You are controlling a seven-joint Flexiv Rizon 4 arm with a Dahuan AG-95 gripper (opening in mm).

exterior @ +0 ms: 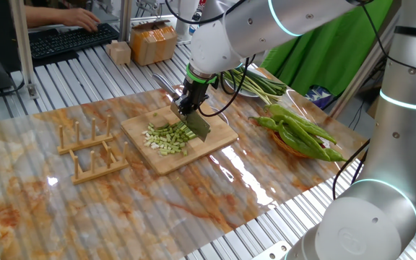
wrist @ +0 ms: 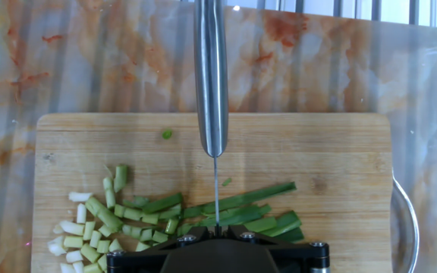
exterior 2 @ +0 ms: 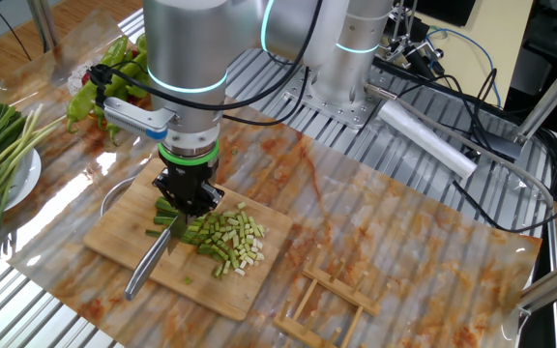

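My gripper is shut on a knife, whose metal handle (wrist: 212,83) points away from the fingers toward the table edge. In exterior view 1 the broad blade (exterior: 196,126) hangs on edge over the wooden cutting board (exterior: 214,141). Chopped green and white pieces (exterior 2: 235,242) lie heaped on one side of the blade. Longer green stalks (wrist: 268,224) lie on its other side and partly beneath it. Whether the blade's edge touches the board cannot be made out.
A wooden peg rack (exterior: 92,160) stands beside the board. Green peppers (exterior: 295,133) fill a basket on the other side, near a plate of long green onions (exterior 2: 3,164). A metal ring (wrist: 410,220) shows at the board's edge. Open tabletop lies in front.
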